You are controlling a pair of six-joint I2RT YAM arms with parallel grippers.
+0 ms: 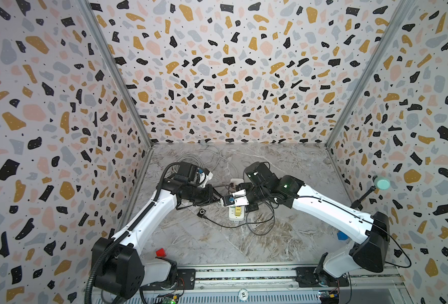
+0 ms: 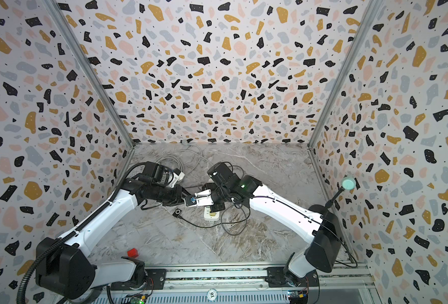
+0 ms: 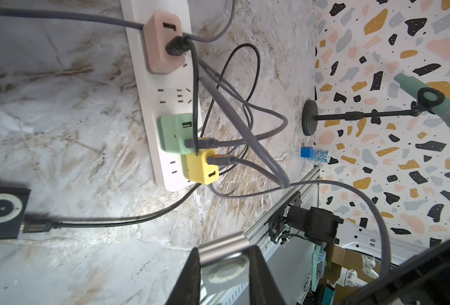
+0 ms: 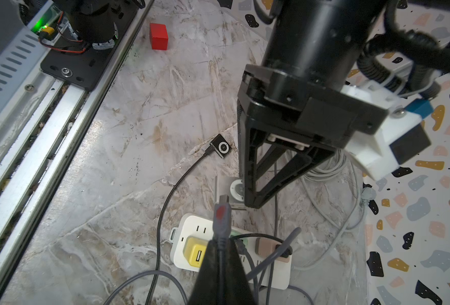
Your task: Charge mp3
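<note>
A silver mp3 player (image 3: 225, 274) with a white ring sits between the fingers of my left gripper (image 1: 215, 198), which looks closed on it. My right gripper is shut on a grey cable, its plug (image 4: 222, 213) pointing toward the player in the right wrist view; whether they touch is unclear. Below, a white power strip (image 3: 165, 172) carries pink (image 3: 161, 45), green (image 3: 171, 134) and yellow (image 3: 199, 170) chargers with cables. A black player (image 3: 1, 211) lies on the table with a cable in it.
A red cube (image 4: 159, 36) lies at the front left. A green object on a stand (image 1: 381, 183) and a blue item (image 1: 342, 235) are at the right. Loose cables loop around the strip; the table's front middle (image 1: 239, 248) is mostly clear.
</note>
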